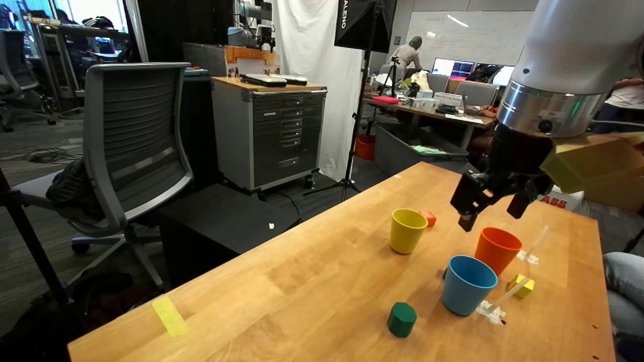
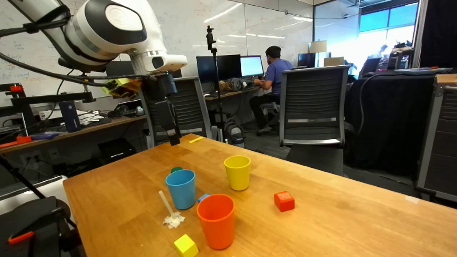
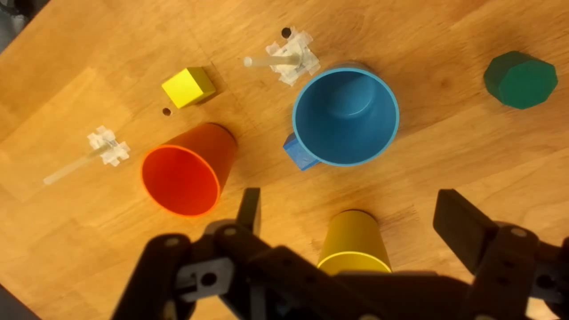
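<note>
High over the table, my gripper stands open, its two fingers wide apart with nothing between them. In the wrist view the blue cup point(image 3: 346, 117) stands upright ahead of the fingers, with a blue block point(image 3: 300, 152) partly hidden beside it. The orange cup point(image 3: 184, 173) is left of the blue one. A yellow cup point(image 3: 354, 242) shows partly behind the gripper body. To the far right sits a dark green block point(image 3: 521, 80); a yellow cube point(image 3: 189, 87) lies beyond the orange cup. A red block point(image 2: 284, 201) rests right of the cups in exterior view 2.
Two thin sticks are taped upright to the table: one stick point(image 2: 166, 201) near the blue cup, another stick point(image 3: 74, 168) left of the orange cup. Yellow tape point(image 1: 170, 315) marks one end of the table. A wide stretch of tabletop point(image 1: 271, 283) is bare.
</note>
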